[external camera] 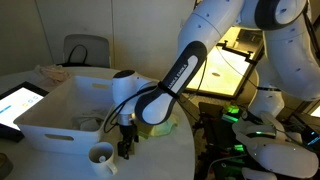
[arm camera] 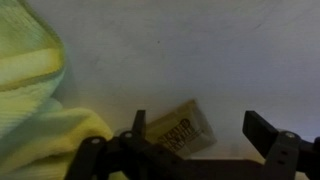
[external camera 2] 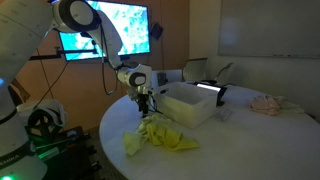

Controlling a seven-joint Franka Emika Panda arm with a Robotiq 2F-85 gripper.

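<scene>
My gripper (external camera: 126, 148) hangs low over the white table, just right of a white cup (external camera: 103, 168) in the first exterior view. In the wrist view the fingers stand wide apart at the lower edge, with the two dark fingers (arm camera: 258, 130) on either side. A small brown packet with dark print (arm camera: 184, 130) shows between them, nearer the left finger and partly covered by the gripper body. Contact with it cannot be told. Pale yellow cloth (arm camera: 30, 65) lies to the left of the packet.
A white open box (external camera: 55, 133) stands behind the gripper. In the second exterior view, yellow cloth (external camera 2: 172, 137) lies bunched on the table in front of the box. A lit tablet (external camera: 18, 108) is at the far left. The table's right side has a crumpled pinkish cloth on it there.
</scene>
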